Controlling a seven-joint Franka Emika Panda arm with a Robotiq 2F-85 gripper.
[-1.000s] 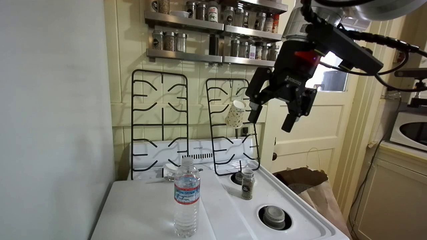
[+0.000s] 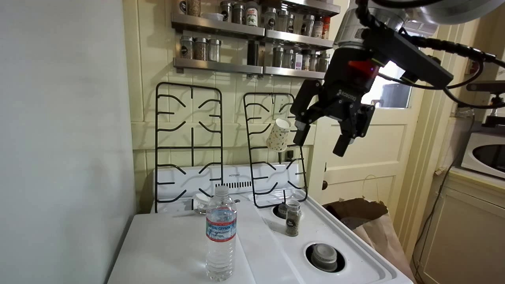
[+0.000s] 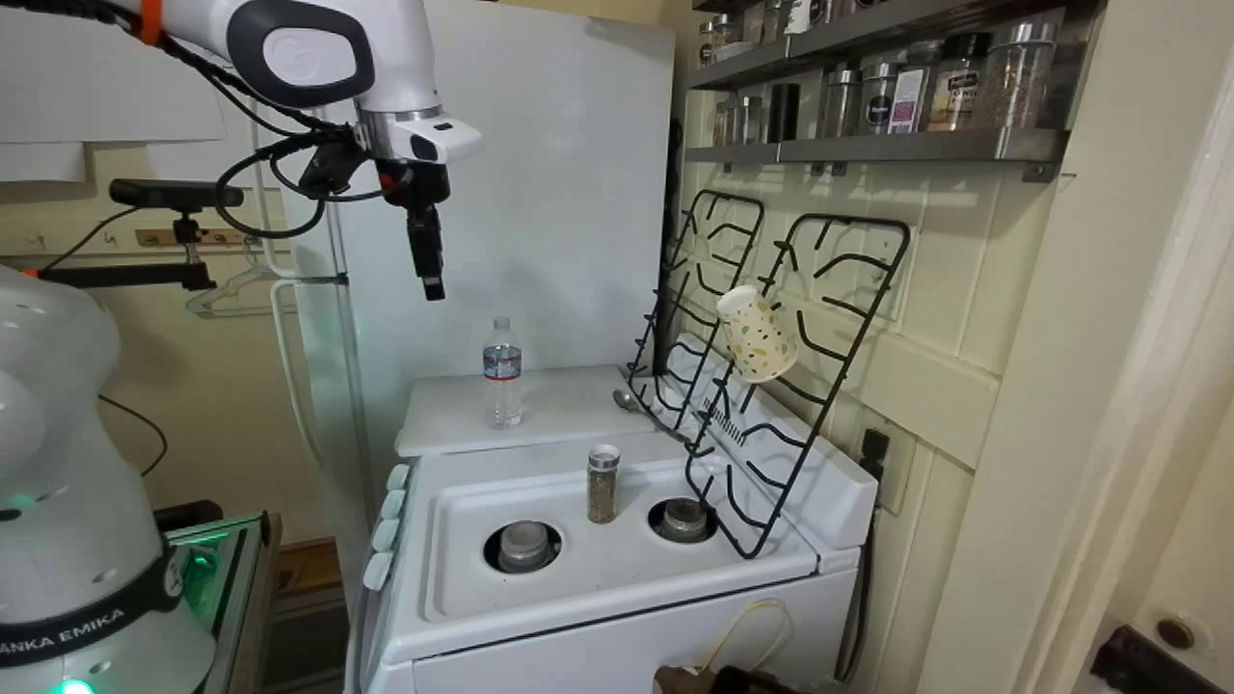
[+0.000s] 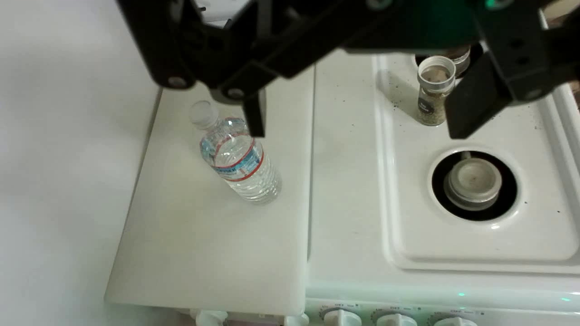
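Note:
High above the stove, my gripper (image 2: 322, 142) hangs open with its two fingers well apart and nothing between them. In the wrist view the fingers (image 4: 254, 111) frame white stovetop, with the spice jar near the right finger. A clear water bottle (image 2: 221, 232) with a blue and red label stands upright on the white board (image 3: 555, 399) at the stove's left side. A spice jar (image 3: 603, 484) stands upright between the two exposed burners, well below the gripper. Hooked on the right-hand leaning grate is a speckled paper cup (image 3: 755, 335), tilted and off the stovetop.
Two black grates (image 2: 189, 147) lean upright against the wall behind the stove. Shelves of spice jars (image 2: 217, 64) run above them. A spoon (image 3: 627, 401) lies near the backsplash. The near burner (image 3: 523, 546) sits in an open hole; the stovetop around it is clear.

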